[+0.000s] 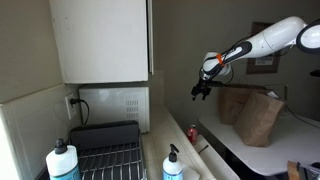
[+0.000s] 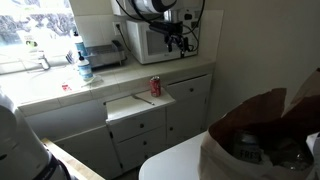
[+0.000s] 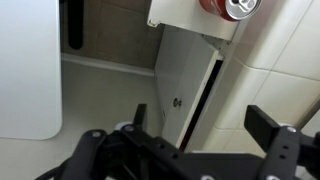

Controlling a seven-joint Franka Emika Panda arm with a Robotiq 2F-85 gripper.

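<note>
My gripper is open in the wrist view, its two dark fingers wide apart with nothing between them. In exterior view 1 the gripper hangs in the air, above and to the right of a red can. The can stands on a pulled-out white board just in front of the counter edge in exterior view 2. At the wrist view's top edge, the top of the can shows beyond the fingers.
Brown paper bags stand on a white table to the right. Bottles and a black dish rack occupy the counter. A white microwave stands at the back. Cabinet doors lie below the counter.
</note>
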